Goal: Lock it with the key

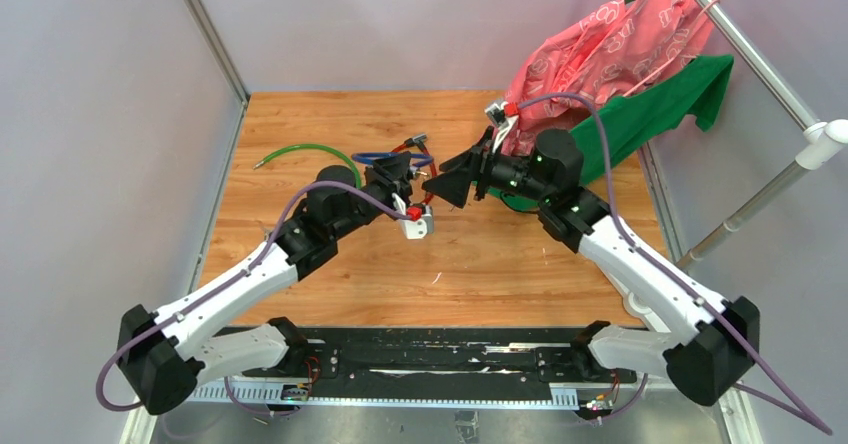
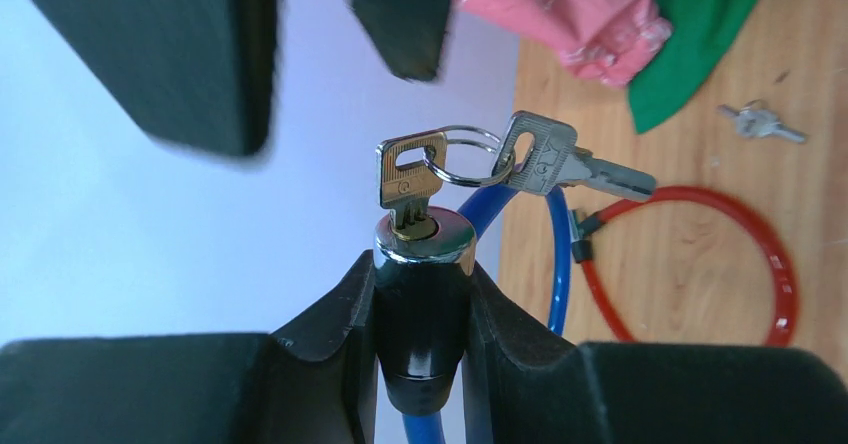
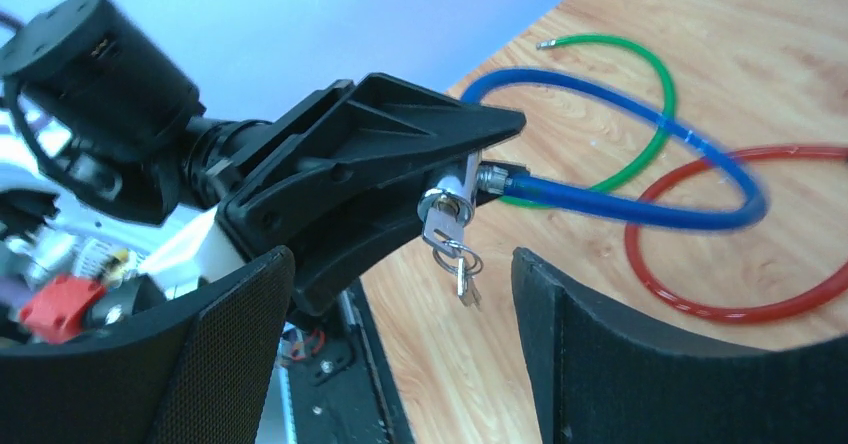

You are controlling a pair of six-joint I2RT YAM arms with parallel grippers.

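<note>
My left gripper is shut on the metal lock cylinder (image 2: 421,244) of the blue cable lock, upright in the left wrist view. A key (image 2: 405,174) sits in its keyway, with a ring and second key (image 2: 545,164) hanging from it. My right gripper stands open, facing the lock and keys from close by, nothing between its fingers; the keys appear just beyond the gap in the right wrist view.
A red cable lock (image 3: 740,314) and a green cable (image 3: 650,74) lie on the wooden table. Another key pair (image 2: 755,122) lies near the green cloth (image 1: 660,114) and pink fabric (image 1: 590,54) at the back right.
</note>
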